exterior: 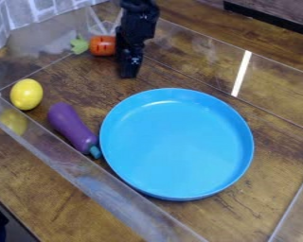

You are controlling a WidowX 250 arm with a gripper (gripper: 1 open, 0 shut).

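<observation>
My black gripper [132, 59] is low at the top middle, open, just right of an orange carrot with a green leafy top to its left. Whether the fingers touch the carrot I cannot tell. A blue plate [176, 145] fills the lower middle. A purple eggplant [72, 127] lies left of the plate, and a yellow lemon [26, 94] sits at the left.
Clear walls run along the left side [15, 122] of the wooden surface. The right side and the area between gripper and plate are free of objects.
</observation>
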